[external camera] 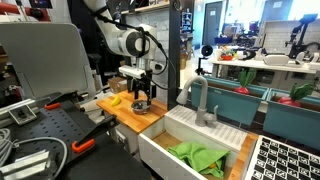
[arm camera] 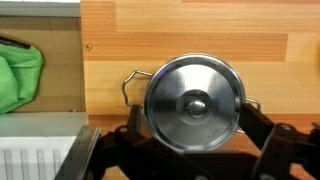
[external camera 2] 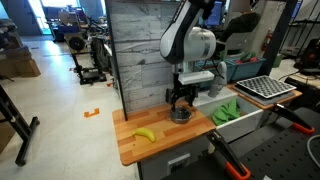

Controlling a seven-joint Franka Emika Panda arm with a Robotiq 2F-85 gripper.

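Note:
A small metal pot (external camera: 142, 106) with a shiny lid stands on the wooden counter; from above, the wrist view shows its round lid (arm camera: 197, 88) with a central knob (arm camera: 197, 107) and a wire handle on either side. My gripper is open over the pot, its dark fingers (arm camera: 129, 136) spread to the left and right of the lid. Nothing appears held between them. In exterior view 2 the pot (external camera 2: 181, 115) sits below the white arm, close to the fingertips; the exact gap is hard to tell.
A yellow banana (external camera 2: 145, 133) lies on the counter near the pot. Beside the counter is a white sink (external camera: 160, 151) holding a green cloth (external camera: 198, 157), with a grey faucet (external camera: 206, 98) behind. A white rack (external camera: 284, 162) lies beyond. The plank wall (external camera 2: 140, 65) rises close behind.

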